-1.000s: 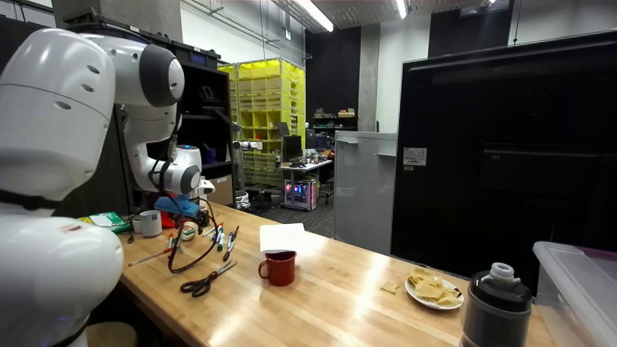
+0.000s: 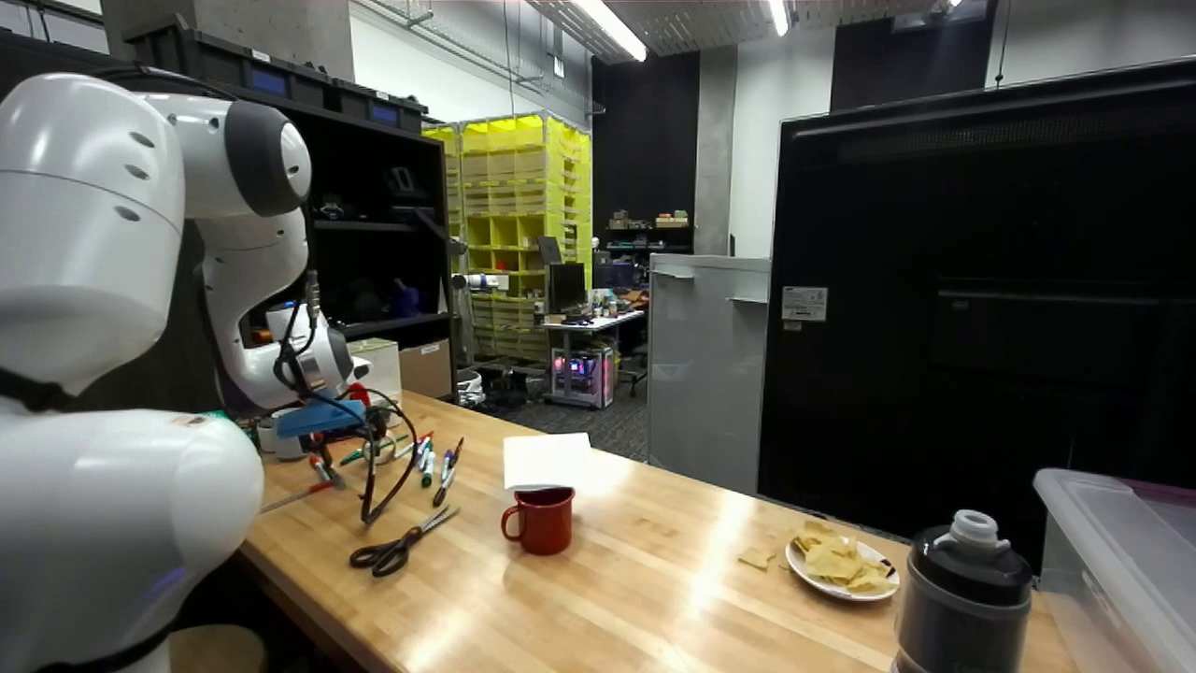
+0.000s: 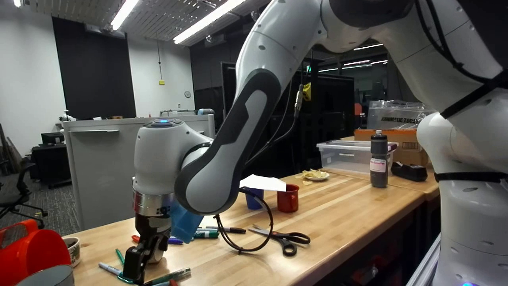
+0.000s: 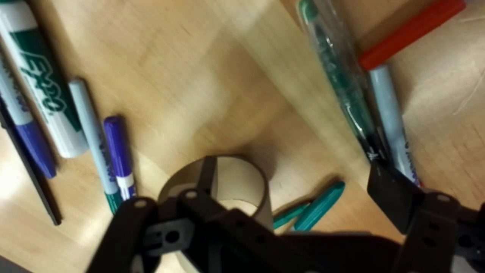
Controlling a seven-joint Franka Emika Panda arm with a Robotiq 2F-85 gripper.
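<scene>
My gripper is open, pointing down among loose pens at the far-left part of the table. In the wrist view, its left finger [image 4: 207, 175] overlaps the opening of a tape roll [image 4: 245, 175]; whether it reaches inside, I cannot tell. The right fingertip [image 4: 386, 193] covers the lower end of a clear green pen [image 4: 338, 77]. Between the fingers lies a teal pen cap [image 4: 320, 205], partly covered by the gripper body. A red marker [image 4: 409, 34] and a grey-blue pen [image 4: 390, 118] lie beyond the right finger.
An Expo marker [image 4: 43, 82] and several pens lie left of the roll. Scissors [image 2: 387, 553], a red mug [image 2: 545, 521] and a plate of chips [image 2: 841, 562] stand farther along the table. An orange-red container [image 3: 35, 250] is close beside the gripper. The table's middle is clear between the red mug and the plate of chips, and in front of the mug.
The arm has swung left in exterior view 1, and its wrist hangs lower, carrying the gripper over toward the tape roll and pens. The mug, scissors and plate have not moved.
</scene>
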